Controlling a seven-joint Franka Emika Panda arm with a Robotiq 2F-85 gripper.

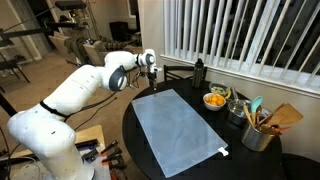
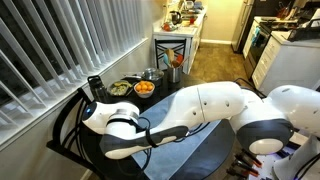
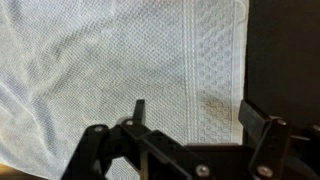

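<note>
A pale blue-grey towel lies spread flat on the dark round table. In the wrist view the towel fills most of the picture, its woven border and straight edge running up the right side. My gripper is open over this edge, one finger over the cloth and the other over the dark tabletop, nothing between them. Exterior view 1 places the gripper at the towel's far left end. How high it hangs above the cloth is hard to tell. The arm hides part of the towel in exterior view 2.
Along the table's back stand a dark bottle, a bowl of orange fruit, a metal pot and a steel container of utensils. A small white tag shows at the towel's near right corner. Window blinds rise behind.
</note>
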